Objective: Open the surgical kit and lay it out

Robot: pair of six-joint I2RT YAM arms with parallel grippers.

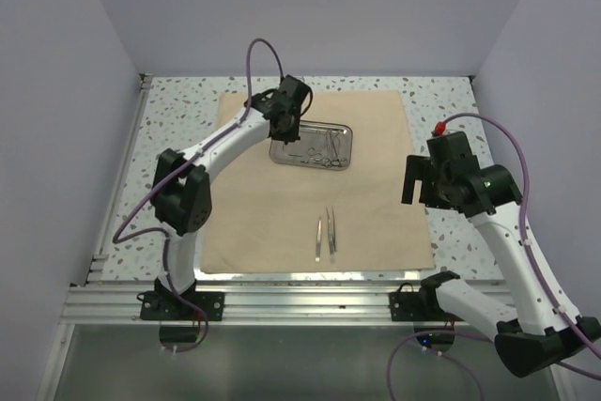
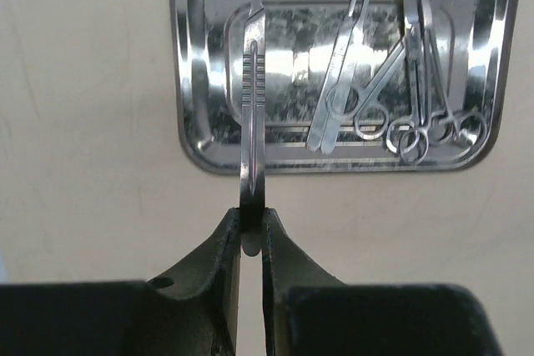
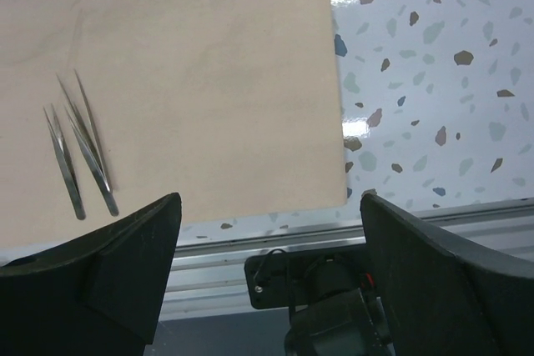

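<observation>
My left gripper is shut on the handle end of a scalpel handle (image 2: 253, 114), which in the left wrist view points away over the tray's left part. Below it lies the metal tray (image 2: 190, 114), apart from the lifted tool. Two flat handles (image 2: 335, 72) and several scissor-like instruments (image 2: 415, 64) rest inside the tray. My right gripper stands wide apart with nothing between its fingers, off the right side of the cloth. Tweezers (image 3: 65, 162) lie on the cloth, in the left of the right wrist view.
The beige cloth (image 1: 272, 204) covers the speckled table (image 1: 167, 138). Its middle and right are bare around the tweezers. Metal rails (image 1: 300, 298) run along the table's front edge. Purple cables (image 1: 526, 204) loop over both arms.
</observation>
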